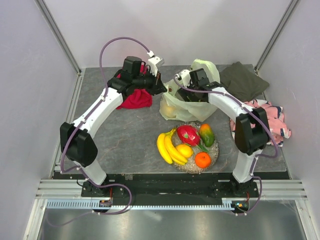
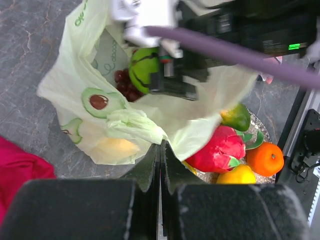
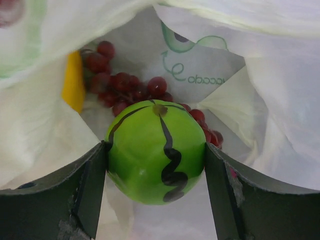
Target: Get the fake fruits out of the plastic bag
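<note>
The pale green plastic bag (image 1: 182, 111) stands at the back centre, its mouth partly spread. A gathered bit of its edge runs to the tips of my left gripper, which is shut on it. Inside the bag, my right gripper has its fingers against both sides of a round green fake watermelon (image 3: 155, 165) with dark stripes. Red grapes (image 3: 130, 87) lie behind it, and part of something yellow (image 3: 73, 82) shows at the side. A yellowish shape (image 2: 117, 147) shows through the bag's wall.
A round plate (image 1: 216, 150) in front of the bag bears bananas (image 1: 172, 149), a dragon fruit (image 1: 187, 134), a mango (image 1: 206, 135), a lemon (image 1: 184, 150) and an orange (image 1: 202, 160). Cloths lie left and right. The left front table is clear.
</note>
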